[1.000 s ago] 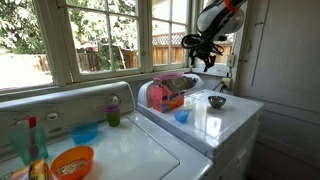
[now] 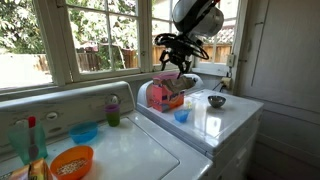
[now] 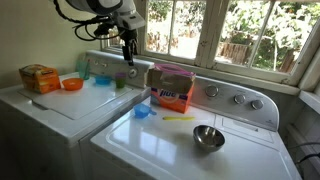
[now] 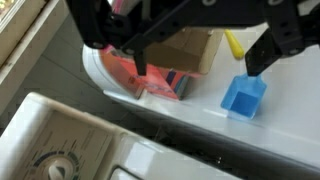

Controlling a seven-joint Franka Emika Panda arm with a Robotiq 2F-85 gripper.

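Note:
My gripper (image 2: 174,68) hangs in the air over the red box (image 2: 165,95), its fingers apart with nothing between them. In the wrist view, the gripper shows a wide gap between its dark fingers. Part of the box (image 4: 168,82) lies below that gap, its top seemingly uncovered. A small blue scoop or cup (image 4: 243,95) appears below the right finger. It also shows in the second exterior view as the blue scoop (image 3: 143,111) on the white appliance top, in front of the box. Beside it lies a yellow utensil (image 3: 178,118).
A metal bowl (image 3: 208,138) stands on the same top. The neighbouring appliance carries an orange bowl (image 2: 72,163), a blue bowl (image 2: 84,132), a green-and-purple cup (image 2: 113,115), a green bottle (image 2: 38,135) and an orange package (image 3: 40,78). Windows and raised control panels line the back.
Over the last second the arm has swung left in exterior view 1 and come lower, from above the metal bowl to above the red box. The objects have stayed in place.

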